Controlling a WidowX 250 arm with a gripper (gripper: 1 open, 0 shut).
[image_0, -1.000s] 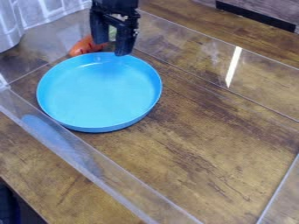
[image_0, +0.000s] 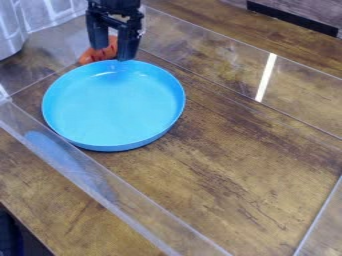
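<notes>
A wide, empty light-blue round pan (image_0: 114, 108) lies on the wooden table, left of centre in the camera view. Just behind its far rim is an orange object (image_0: 98, 54), partly hidden by my black gripper (image_0: 112, 54). The gripper hangs at the top left, over the orange object. I cannot tell whether its fingers are open or shut, or whether they touch that object.
Clear plastic walls run along the left and right of the work area. A white object (image_0: 8, 25) stands at the top left corner. The table (image_0: 234, 150) is bare to the right of the pan.
My gripper has moved a little to the left, toward the orange object, and now hides more of what is behind it. The pan has not visibly moved.
</notes>
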